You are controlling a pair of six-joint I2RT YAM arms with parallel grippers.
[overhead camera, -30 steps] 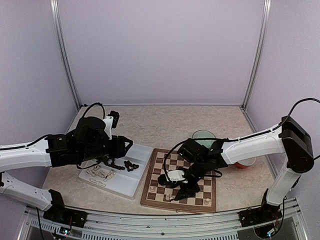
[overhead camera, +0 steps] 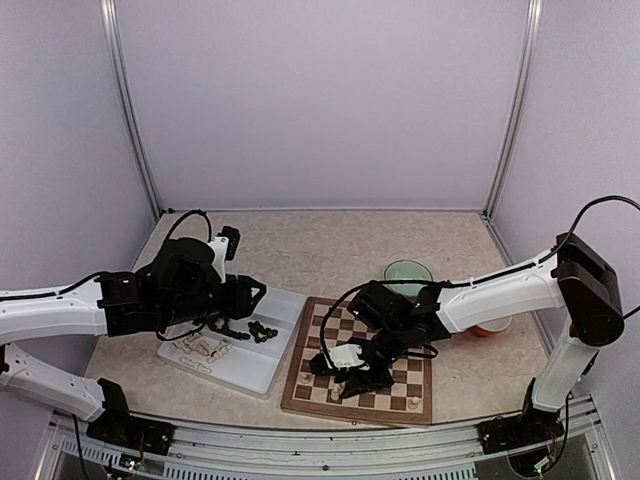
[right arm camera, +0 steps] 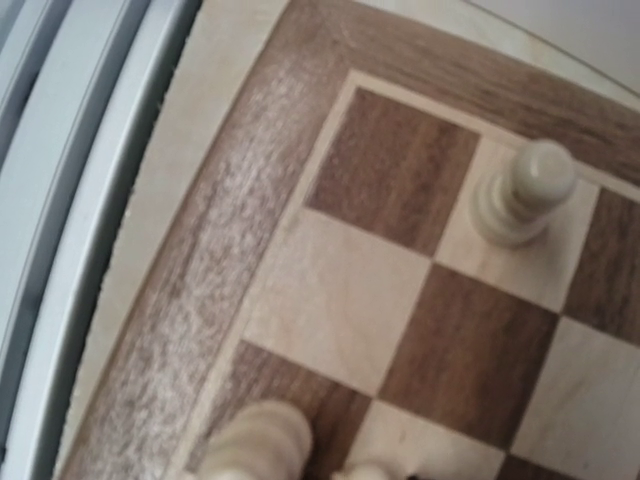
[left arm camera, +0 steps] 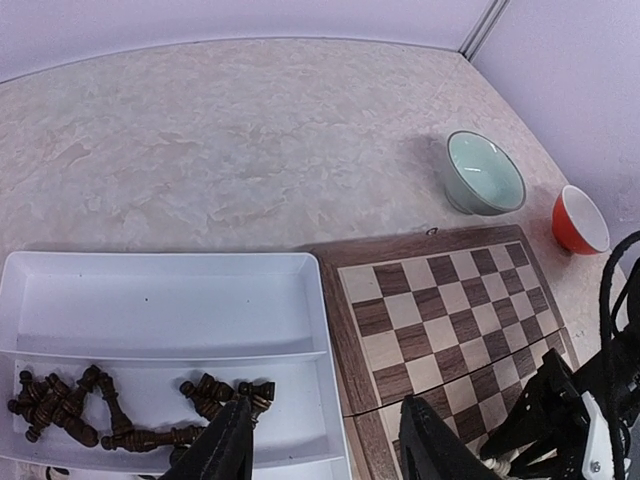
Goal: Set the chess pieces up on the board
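Note:
The wooden chessboard (overhead camera: pixel 294 395) lies at the front centre. A pale piece (right arm camera: pixel 523 195) stands upright on a light square near its edge in the right wrist view; a second pale piece (right arm camera: pixel 258 445) and the top of a third piece (right arm camera: pixel 370 471) show at the bottom. My right gripper (overhead camera: pixel 342 386) is low over the board's front, close beside a pale piece (overhead camera: pixel 336 394); its fingers are too hidden to judge their spacing. My left gripper is open and empty, above the tray (left arm camera: pixel 335 400). Dark pieces (left arm camera: pixel 150 438) and pale pieces (overhead camera: pixel 205 347) lie in the tray.
Behind the board stand a green bowl (left arm camera: pixel 485 175) and, farther right, a red bowl (left arm camera: pixel 580 220). The tray's back compartment is empty. Bare table (overhead camera: pixel 300 245) stretches across the back. A metal rail (overhead camera: pixel 300 435) runs along the front edge.
The right arm has moved slightly left, bringing its gripper closer to the pale piece at the board's front. The left arm has shifted very slightly.

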